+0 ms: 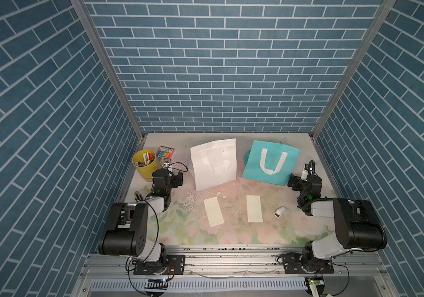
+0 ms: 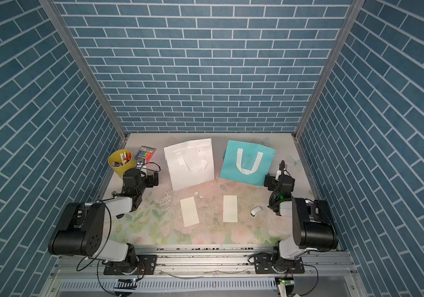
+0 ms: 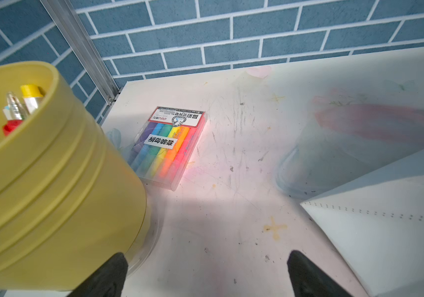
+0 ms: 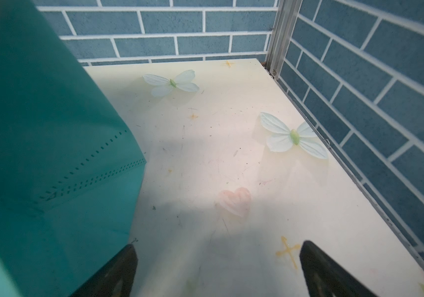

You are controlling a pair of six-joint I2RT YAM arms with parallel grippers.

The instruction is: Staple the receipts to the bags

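Observation:
A white bag (image 1: 213, 163) and a teal bag (image 1: 270, 163) stand side by side toward the back of the table. Two blank pale receipts lie flat in front of them, the left one (image 1: 213, 211) and the right one (image 1: 254, 209). A small white object (image 1: 280, 211), likely the stapler, lies right of the receipts. My left gripper is open and empty, between the yellow cup and the white bag. My right gripper is open and empty, just right of the teal bag, whose side fills the left of the right wrist view.
A yellow cup (image 3: 73, 198) of pens and a box of highlighters (image 3: 167, 148) sit at the back left. The table (image 1: 231, 232) is clear along its front middle, and there is bare surface right of the teal bag up to the wall.

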